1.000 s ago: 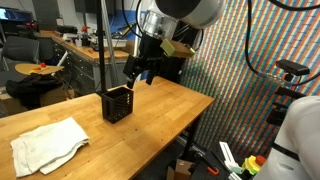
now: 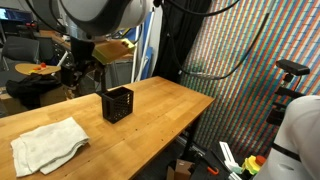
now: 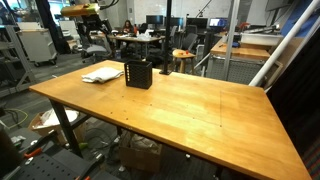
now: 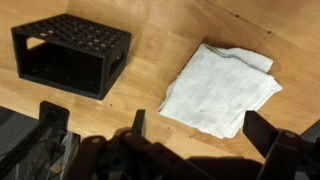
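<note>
A folded white cloth (image 2: 50, 146) lies flat on the wooden table, and the wrist view shows the whole cloth (image 4: 222, 92) below the camera. To its right in the first exterior view is a black box (image 2: 118, 103) with perforated sides. The second exterior view shows this box (image 3: 139, 74) beside the cloth (image 3: 102, 75). My gripper (image 2: 84, 78) hangs well above the tabletop, near the cloth's side of the box. In the wrist view my gripper is open, its dark fingertips far apart with nothing held between them.
Much of the wooden table (image 3: 210, 105) is bare on the far side of the box from the cloth. A thin dark upright pole (image 3: 170, 40) rises behind the box. Desks and chairs fill the background.
In the first exterior view, my arm has swung left, from above and right of the black box toward the cloth. Cloth and box have stayed where they were.
</note>
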